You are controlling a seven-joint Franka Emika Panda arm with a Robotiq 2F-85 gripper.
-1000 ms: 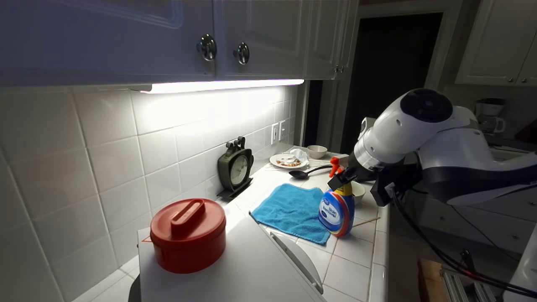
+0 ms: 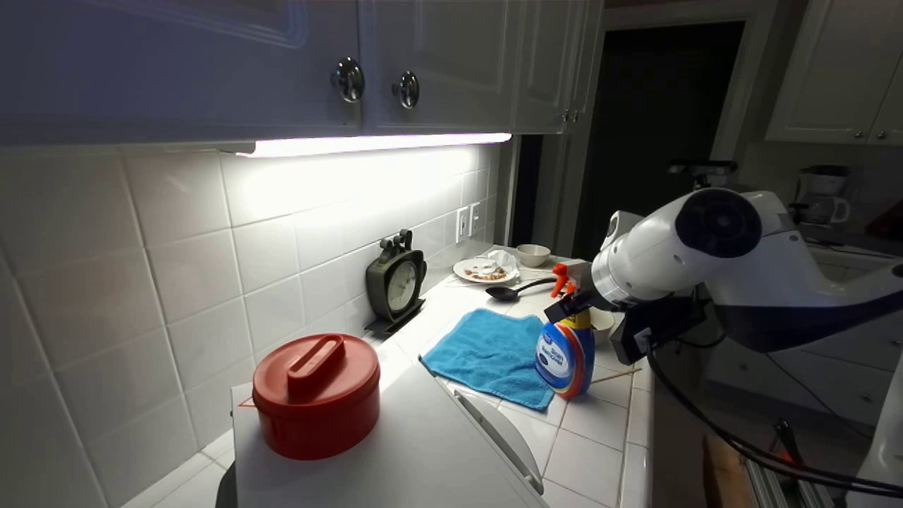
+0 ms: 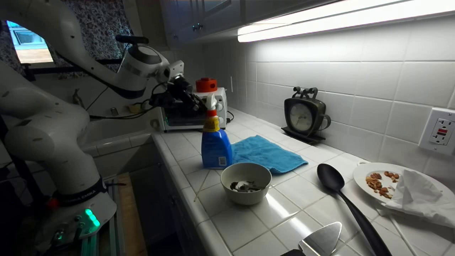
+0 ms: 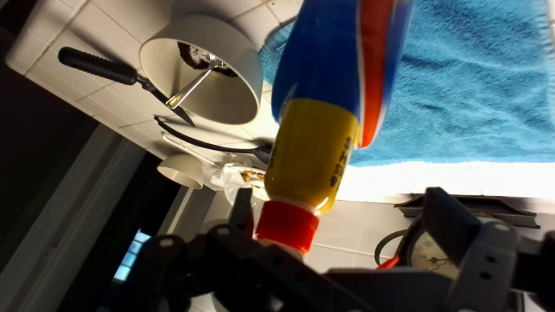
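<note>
A spray bottle with a blue body, yellow neck and orange-red trigger stands upright on the tiled counter, at the edge of a blue towel. My gripper is at the height of the bottle's neck, its fingers open. From the wrist, the bottle runs down the middle of the view, its red collar close to the left finger. The right finger stands well clear of the collar. The gripper's own body hides most of the spray head there, and whether anything touches is unclear.
A bowl with a spoon in it sits close to the bottle. Farther along lie a black ladle, a metal server and a plate of nuts. A clock stands by the wall; a red pot sits on the toaster oven.
My gripper has shifted slightly left and down in exterior view 1, bringing its fingers nearer around the bottle's neck. The bottle and towel look unmoved.
</note>
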